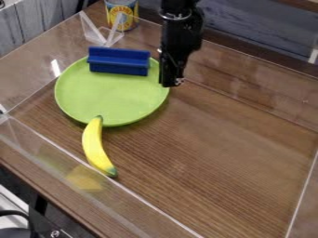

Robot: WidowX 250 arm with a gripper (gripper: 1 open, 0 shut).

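A black gripper (pixel 172 76) hangs at the top centre, its tip just at the right rim of a green plate (pixel 110 98). It looks shut, with nothing visible between its fingers. A blue block (pixel 118 61) rests on the back part of the plate. A yellow banana (pixel 97 149) lies on the wooden table in front of the plate.
A can (pixel 121 15) stands at the back left, with a clear plastic item below it. The wooden table (pixel 230 153) is bare to the right. A transparent edge runs along the left front.
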